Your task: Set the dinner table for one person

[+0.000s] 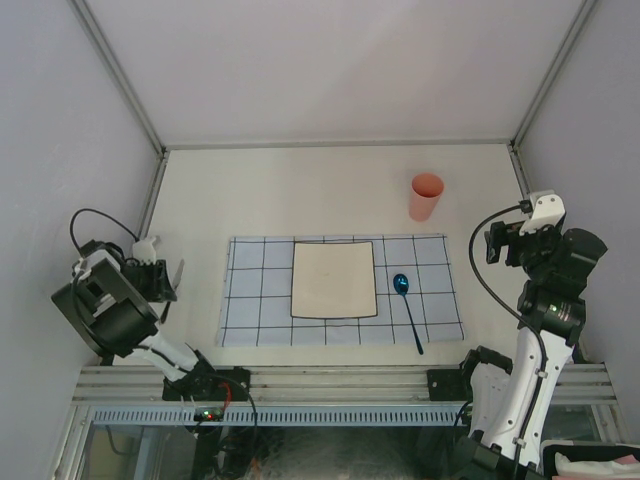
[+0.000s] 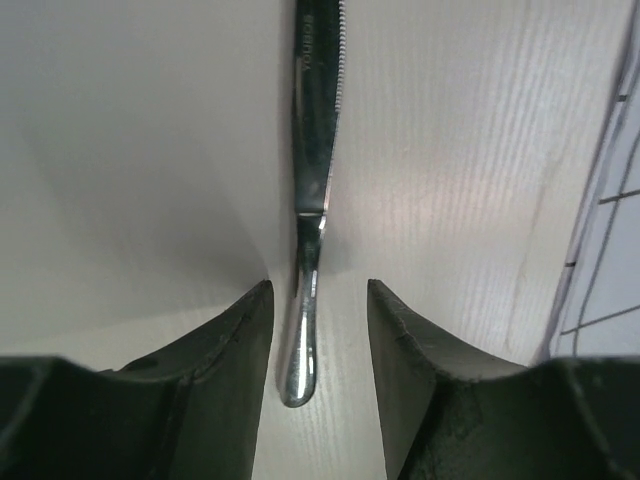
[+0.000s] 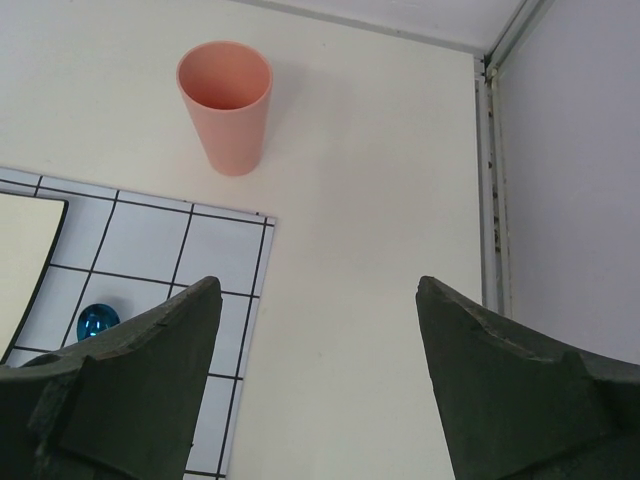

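Note:
A silver table knife (image 2: 310, 200) lies on the white table left of the placemat. Its handle end shows between the spread fingers of my left gripper, which stands open above it and holds nothing. On the checked placemat (image 1: 255, 290) lies a square cream plate (image 1: 334, 280), with a blue spoon (image 1: 401, 285) to its right. Behind the mat's right part an upright pink cup (image 1: 424, 198) stands on the table. My right gripper is raised at the far right, its fingers apart with nothing between them.
Walls (image 1: 75, 160) close in on the left, right and back. The table's back middle and the strip right of the mat (image 3: 350, 300) are bare. The metal front rail (image 1: 330, 376) runs along the near edge.

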